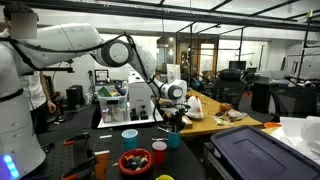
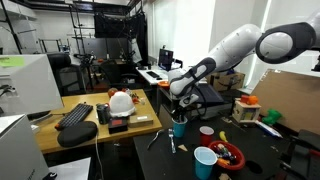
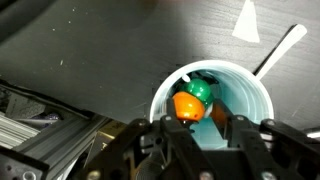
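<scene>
Over the mouth of a light blue cup, my gripper points downward with its dark fingers part open. Inside the cup lie a small orange thing and a green one, close to the fingertips; the teal inside of the cup shows between the fingers. Exterior view 2 has the same cup standing on the dark table directly below the gripper. From exterior view 1 the cup is also seen under the gripper, and its contents are hidden there.
A red bowl with colourful things in it, a second blue cup, a red cup and a yellow one stand nearby. A metal fork lies beside the cup. A large dark tray lies to the right.
</scene>
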